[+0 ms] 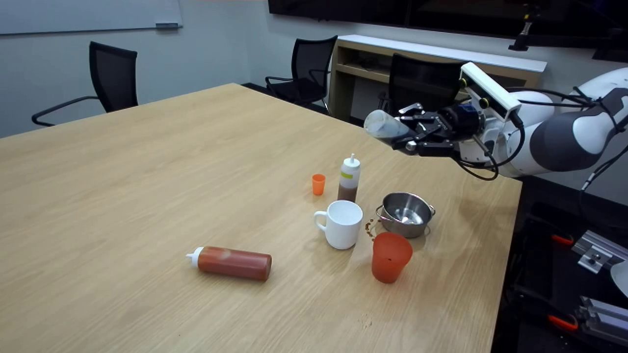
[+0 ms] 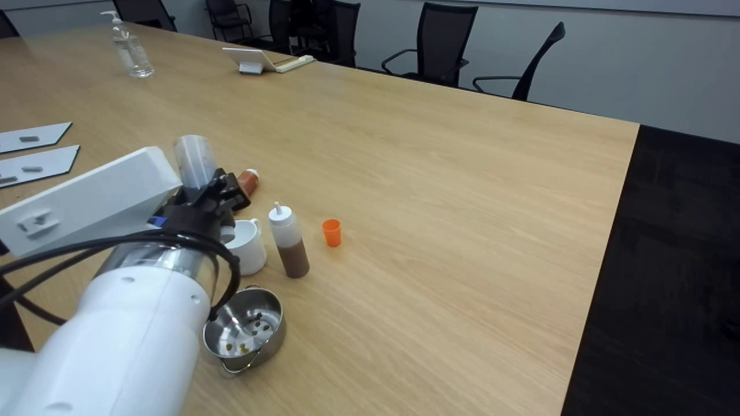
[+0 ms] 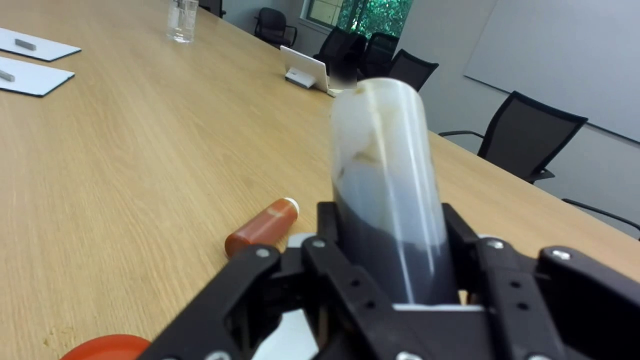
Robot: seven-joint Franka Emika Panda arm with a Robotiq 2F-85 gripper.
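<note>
My gripper (image 1: 407,130) is shut on a translucent, whitish cylindrical container (image 1: 382,124), held tilted in the air above the table. In the wrist view the container (image 3: 384,174) has brownish smears near its upper end and a darker tone lower down, where the fingers (image 3: 328,225) grip its sides. Below the gripper, a steel pot (image 1: 406,215) stands on the table; small brown bits (image 2: 244,349) show inside it in exterior view 2. Some brown pieces (image 1: 369,227) lie on the wood beside the pot.
Close to the pot stand a white mug (image 1: 342,224), a red cup (image 1: 391,259) and an upright squeeze bottle (image 1: 349,179) of brown sauce. A tiny orange cup (image 1: 318,184) sits behind the mug. The red sauce bottle (image 1: 232,263) lies sideways; the table's left side is otherwise clear.
</note>
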